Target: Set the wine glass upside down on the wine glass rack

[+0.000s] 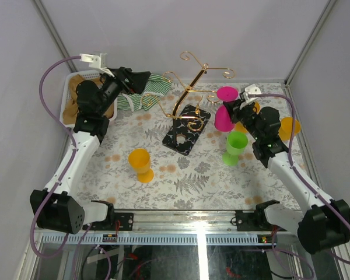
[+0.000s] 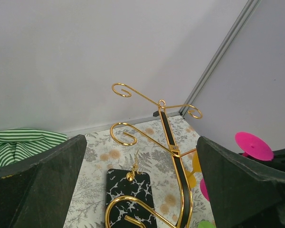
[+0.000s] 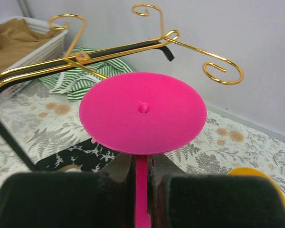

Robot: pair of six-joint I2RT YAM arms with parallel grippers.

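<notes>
My right gripper (image 1: 231,104) is shut on the stem of a pink wine glass (image 3: 141,118), held upside down with its round base (image 1: 227,93) upward, right of the rack. The gold wine glass rack (image 1: 188,87) with its curled hooks stands on a black marble base (image 1: 186,140); in the right wrist view its hooks show behind the glass. My left gripper (image 1: 134,80) hangs open at the upper left, nothing between its fingers, facing the rack in the left wrist view.
A yellow glass (image 1: 139,161) stands front centre, a green glass (image 1: 236,144) front right, yellow glasses (image 1: 289,129) at right. A basket (image 1: 67,111) and striped cloth (image 1: 156,84) lie back left.
</notes>
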